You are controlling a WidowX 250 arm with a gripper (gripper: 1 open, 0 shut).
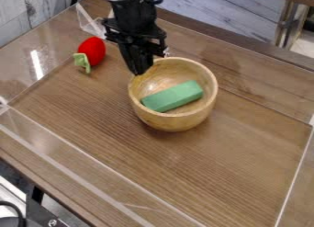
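Observation:
My black gripper (138,58) hangs above the upper-left rim of a wooden bowl (196,115), its lower end pointing down; whether it is open or shut is hard to make out. A green block (174,97) lies inside the bowl. A red object with a green tip (90,52) lies on the table to the left of the gripper.
The wooden table (123,166) is clear in front and to the right. A pale wall or panel (37,19) borders the upper left, and a wooden ledge (270,5) runs along the upper right.

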